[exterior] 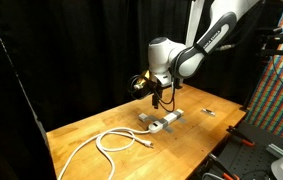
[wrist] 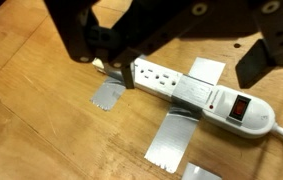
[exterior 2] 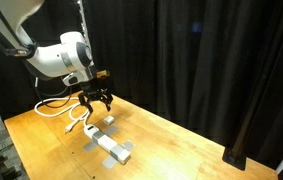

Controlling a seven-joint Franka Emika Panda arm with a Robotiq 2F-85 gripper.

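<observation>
A white power strip (wrist: 224,107) with a red lit switch (wrist: 240,107) lies on the wooden table, held by strips of grey tape (wrist: 171,140). Its row of sockets (wrist: 157,77) shows between my fingers in the wrist view. My gripper (exterior: 163,100) hangs above the strip, apart from it, and points down. The fingers stand open, with nothing between them. In exterior view 1 a white cord (exterior: 103,150) loops over the table's left part, and a white plug end (exterior: 147,143) lies close to the strip.
Black curtains (exterior: 71,60) close off the back. A small light item (exterior: 208,112) lies towards the table's right side. Bare table (exterior 2: 181,145) stretches out to the right in exterior view 2. Thin dark cables hang around the gripper.
</observation>
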